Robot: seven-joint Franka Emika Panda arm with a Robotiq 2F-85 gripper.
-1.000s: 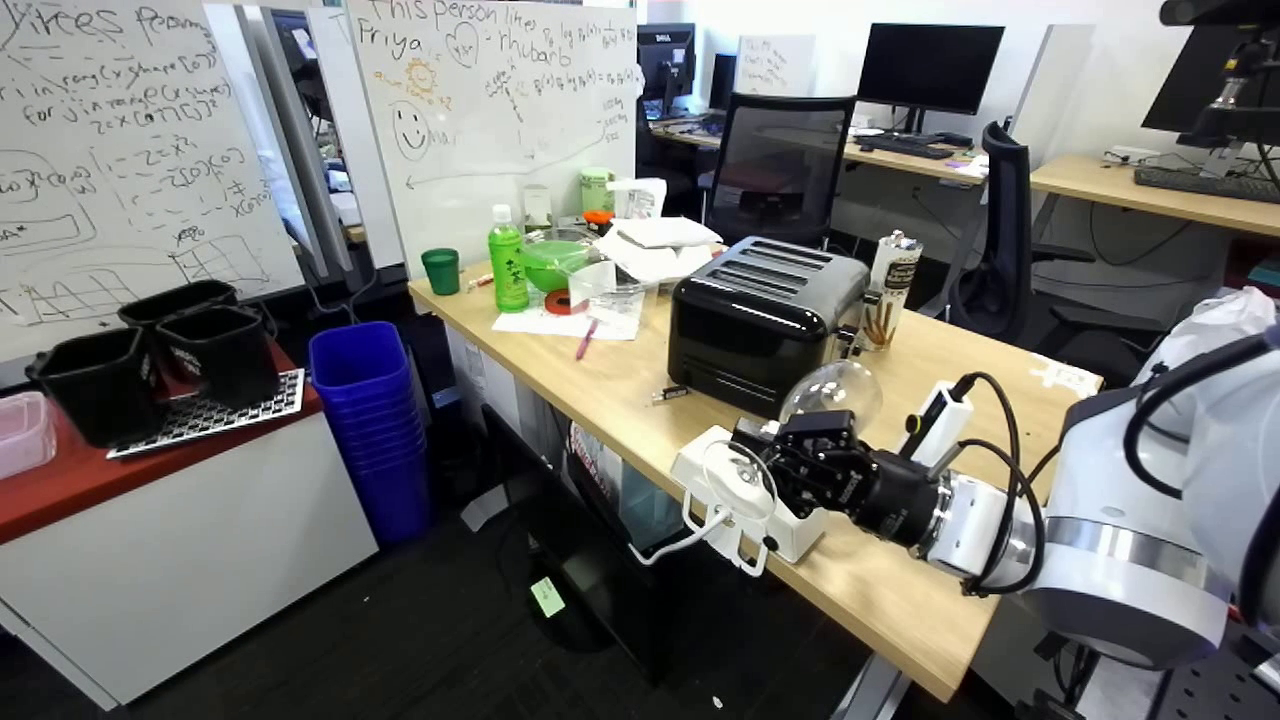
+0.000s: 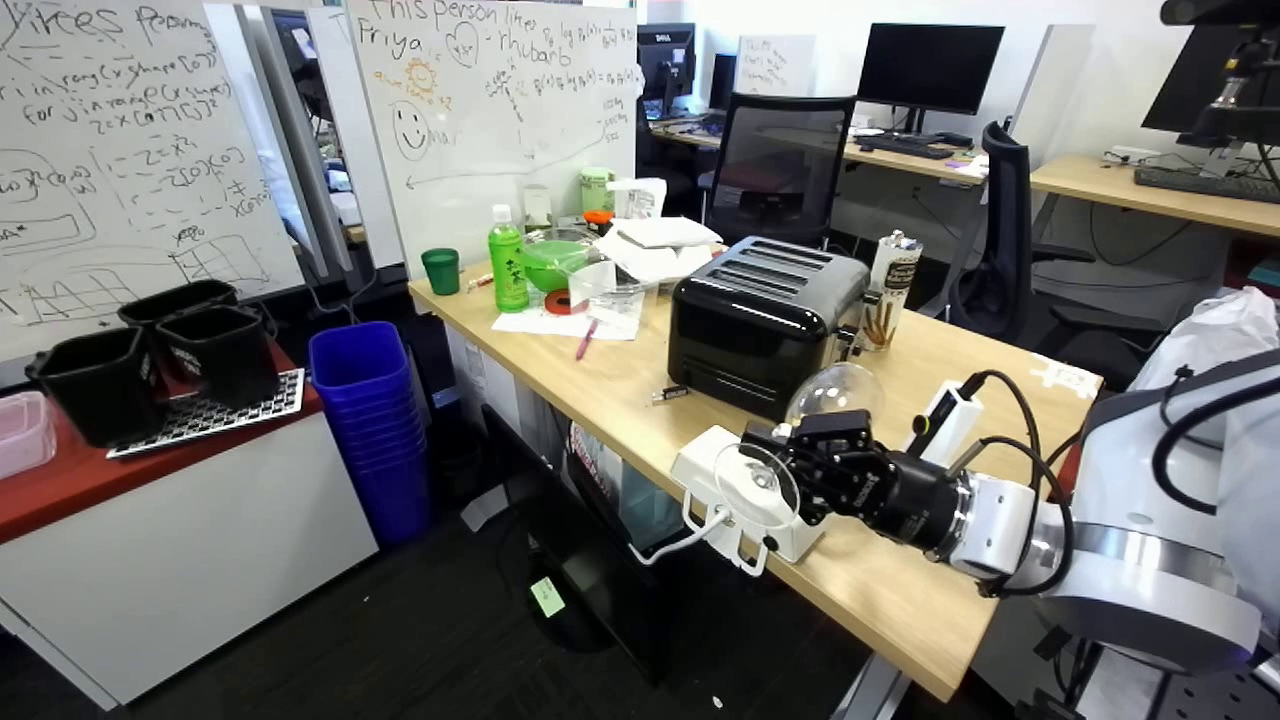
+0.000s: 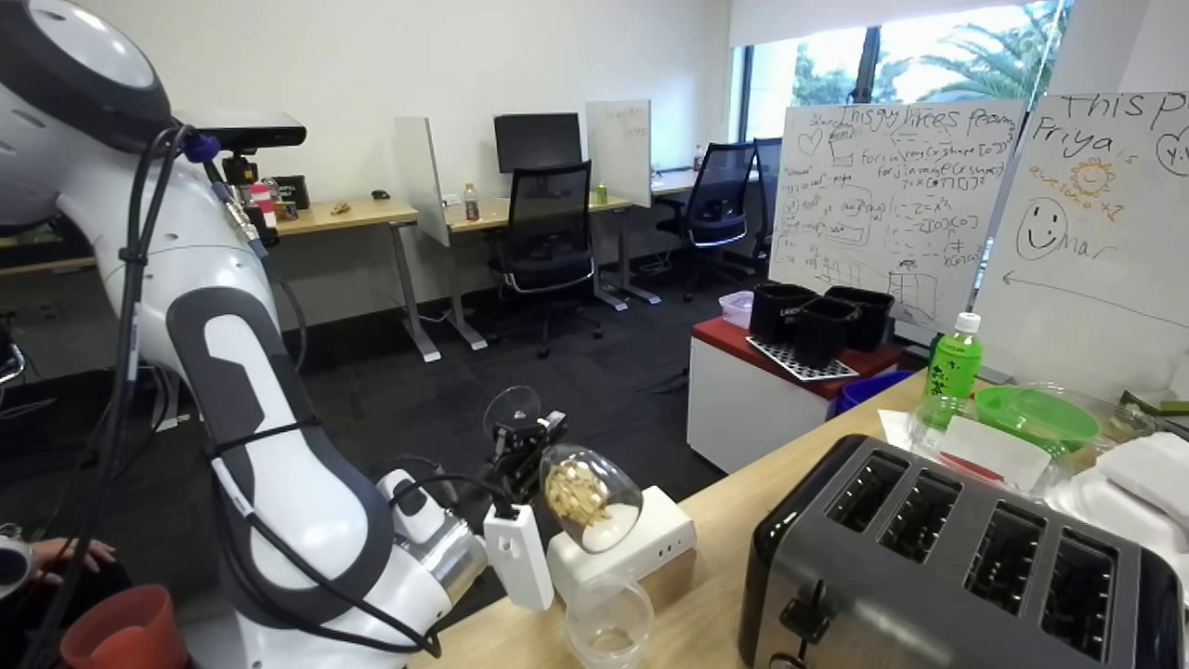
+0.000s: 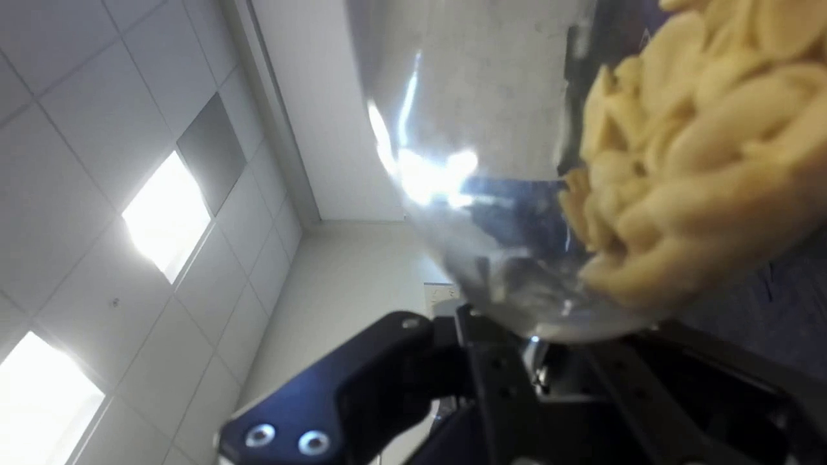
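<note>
A clear stemmed glass (image 3: 610,498) with pale yellow, peanut-like pieces (image 3: 574,491) in its bowl is held tilted well over. My gripper (image 3: 529,448) is shut on its stem, between bowl and round foot (image 3: 510,411). From the other side, the foot (image 2: 758,484) faces the camera and the bowl (image 2: 839,394) lies behind my gripper (image 2: 792,466). In the wrist view the bowl (image 4: 465,101) fills the upper right, its pieces (image 4: 698,163) gathered on one side; the dark gripper is just below it. A clear plastic cup (image 3: 608,626) stands on the table near the bowl.
Beneath and beside the glass sits a white box (image 3: 666,537) at the table edge. A black toaster (image 2: 768,322) stands close by. Farther along are a green bottle (image 2: 507,266) and a green bowl (image 2: 554,262). Bare tabletop (image 2: 930,576) shows near the arm.
Arm and glass have shifted slightly to the right in exterior view 1, with the glass's foot a little farther right. My gripper stays shut on the stem.
</note>
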